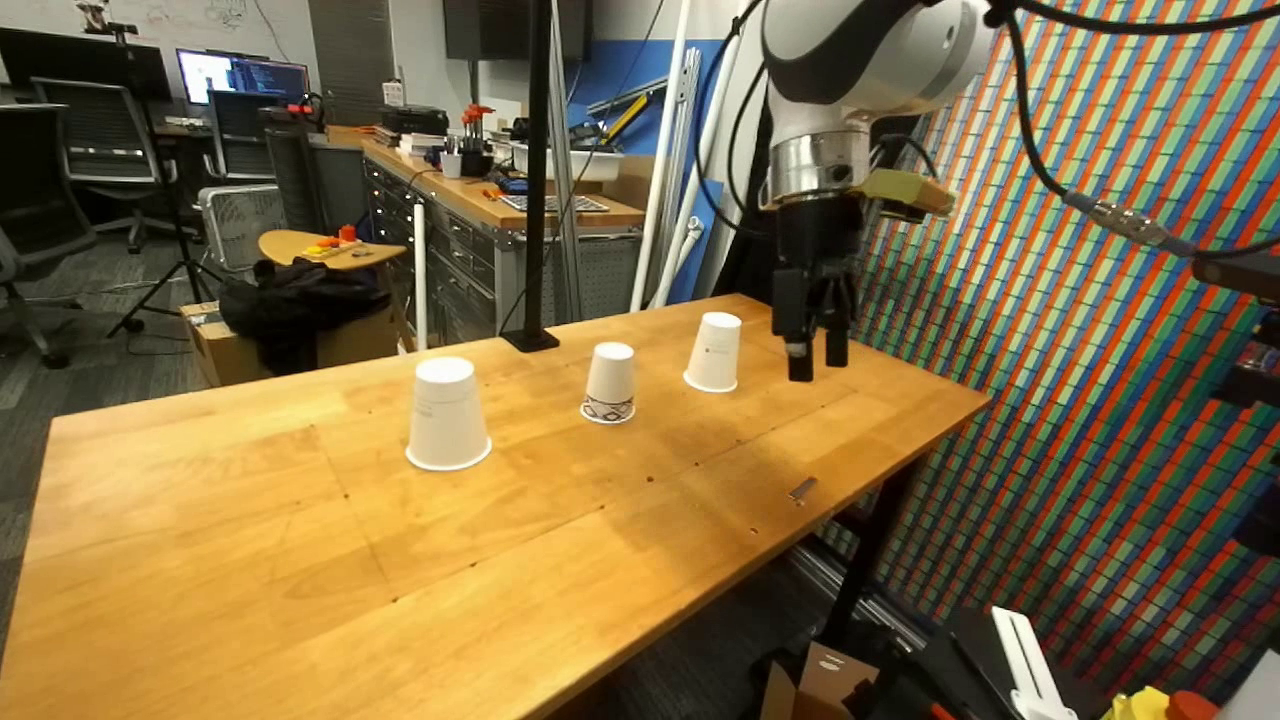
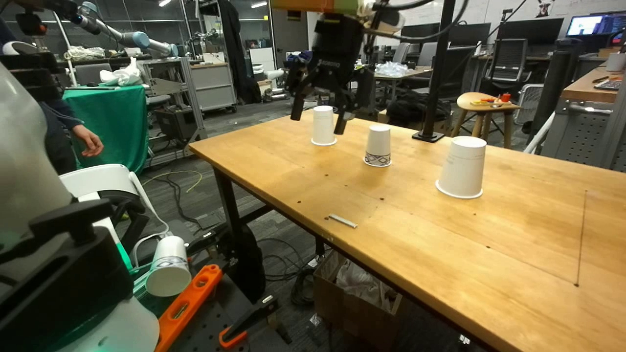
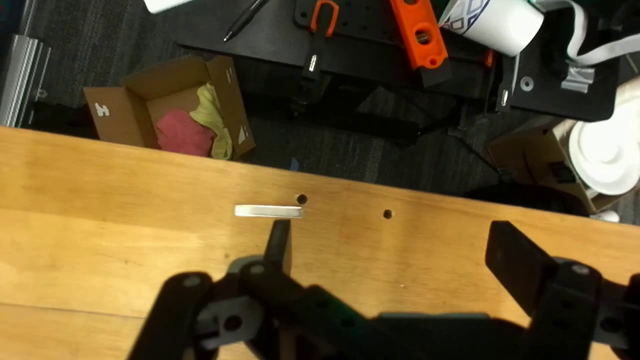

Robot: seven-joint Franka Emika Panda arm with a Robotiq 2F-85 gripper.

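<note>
Three white paper cups stand upside down in a loose row on the wooden table. In exterior view 1 these are a large cup [image 1: 447,420] at left, a smaller cup with a dark patterned band [image 1: 609,386] in the middle, and another cup [image 1: 714,354] at right. My gripper [image 1: 818,358] hangs open above the table, right of that last cup. In exterior view 2 it overlaps the same cup [image 2: 323,130], but they are apart. Between the widely spread fingers the wrist view shows only bare table, with no cup.
A small metal strip [image 3: 268,211] lies near the table's edge. A black pole [image 2: 435,88] rises from the table's back edge, behind the cups. Past the front edge are a cardboard box [image 3: 117,111] and an orange level [image 3: 421,35]. The table's front half is mostly clear.
</note>
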